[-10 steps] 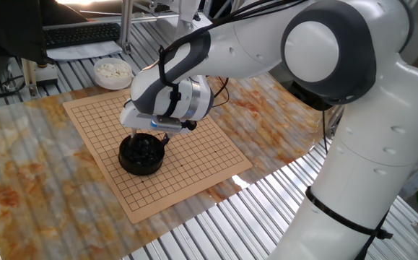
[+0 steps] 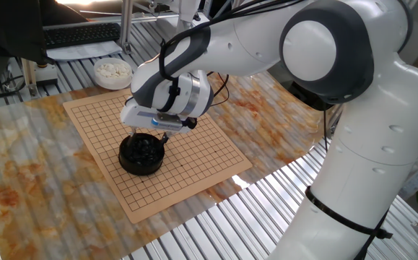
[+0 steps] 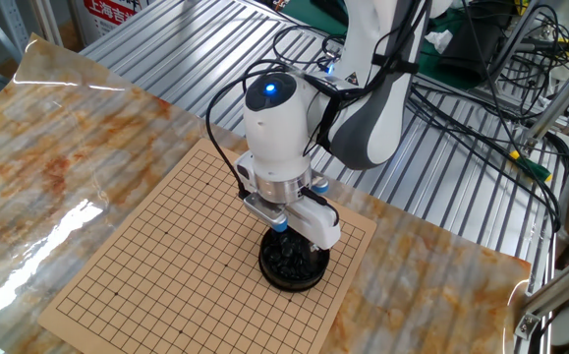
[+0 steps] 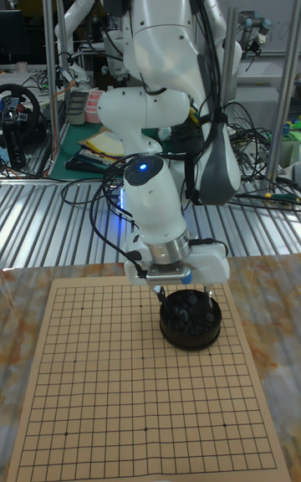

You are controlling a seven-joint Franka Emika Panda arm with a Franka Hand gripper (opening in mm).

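Note:
A round black bowl [image 2: 141, 160] full of black stones [image 4: 190, 310] stands upright on the tan gridded board [image 2: 187, 170]. Directly over it hangs my gripper [image 4: 186, 293], tilted, its fingers wide apart. One finger [image 4: 209, 290] reaches down within the bowl's rim, while the other finger [image 4: 161, 292] is at the opposite edge, seemingly just outside the wall. Whether either finger touches the bowl cannot be told. No stone shows held between them. From exterior view 2, the hand covers the bowl's far rim.
A white bowl of white stones [image 2: 112, 73] stands beyond the board, near a keyboard [image 2: 82, 35]. The rest of the board is bare. Marble-patterned sheeting [image 3: 117, 128] lies under it on a ribbed metal table [image 3: 196, 59]. Cables [image 3: 441, 128] run behind the arm.
Over the last second the arm and hand have shifted only very slightly above the bowl. Bowl and board have stayed put, and the fingers look equally far apart.

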